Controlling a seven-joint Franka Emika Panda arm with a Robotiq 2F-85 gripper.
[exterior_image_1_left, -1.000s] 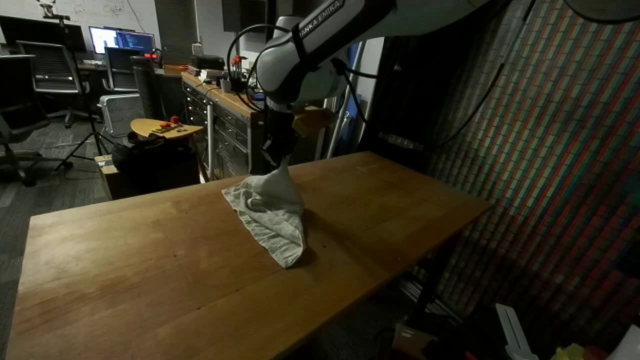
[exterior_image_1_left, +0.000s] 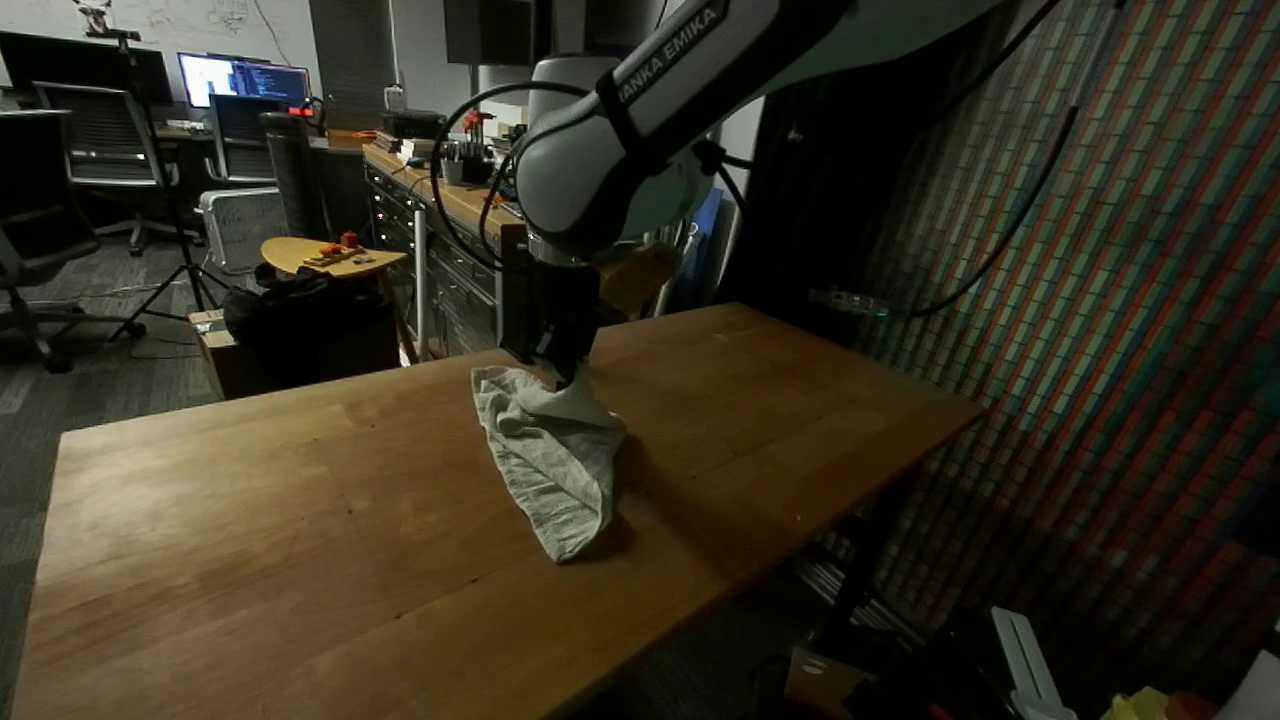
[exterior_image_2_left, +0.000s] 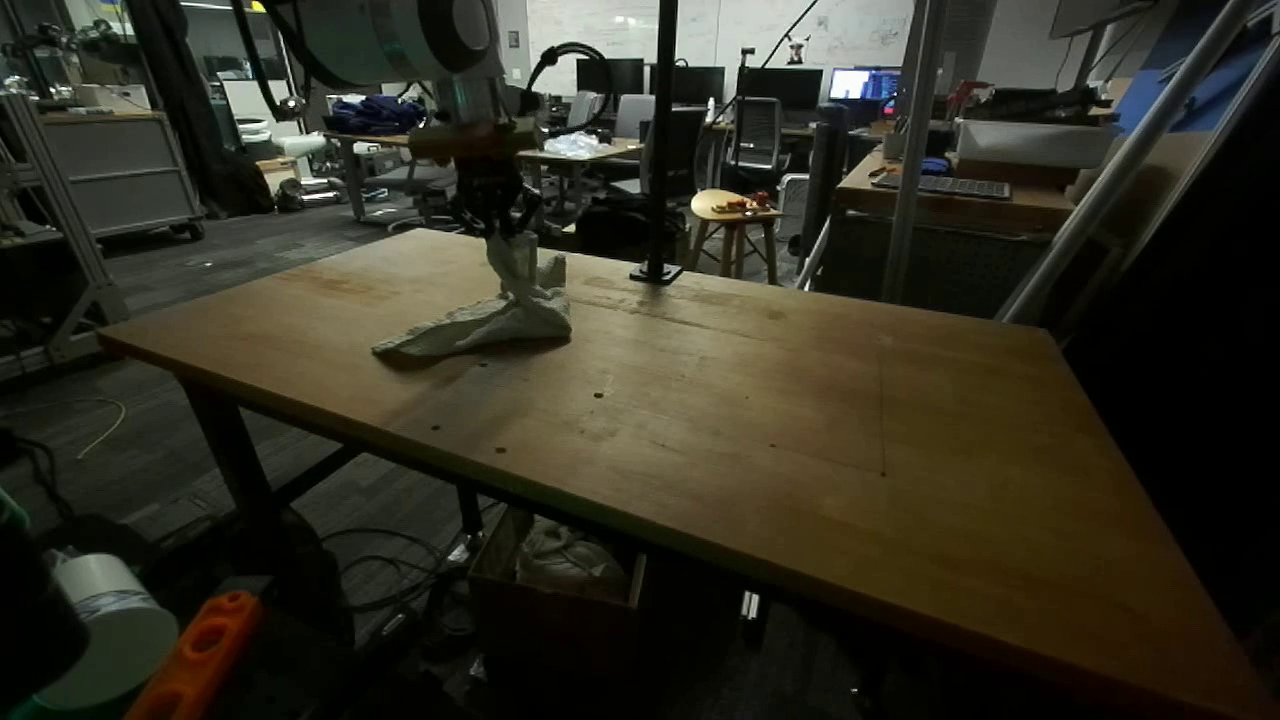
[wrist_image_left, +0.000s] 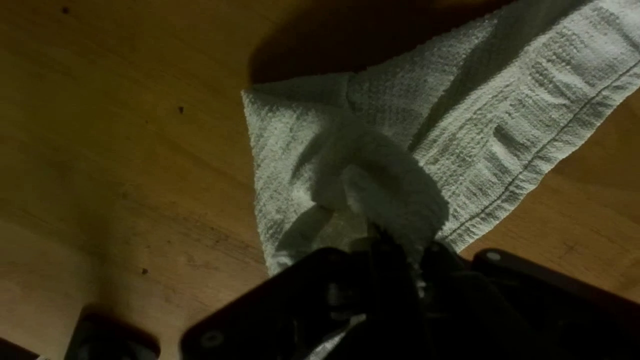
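A pale grey-white cloth (exterior_image_1_left: 554, 454) lies crumpled on the wooden table (exterior_image_1_left: 300, 528), one part of it raised to my gripper (exterior_image_1_left: 561, 374). From the second exterior view, the cloth (exterior_image_2_left: 498, 322) rises in a narrow fold to the gripper (exterior_image_2_left: 501, 230), while a flat corner trails along the wood. In the wrist view, a bunched fold of the cloth (wrist_image_left: 384, 180) runs up to the dark fingers, which are shut on it. The fingertips themselves are dark and partly covered by fabric (wrist_image_left: 516, 150).
Bare tabletop (exterior_image_2_left: 780, 396) surrounds the cloth on every side. A black post (exterior_image_2_left: 657, 180) stands at the table's edge in the second exterior view. Beyond the table are a small stool (exterior_image_1_left: 330, 256) and a drawer bench (exterior_image_1_left: 444, 228).
My gripper has come lower, and the raised part of the cloth is shorter. The cloth has shifted somewhat toward the camera, its left corner moving right.
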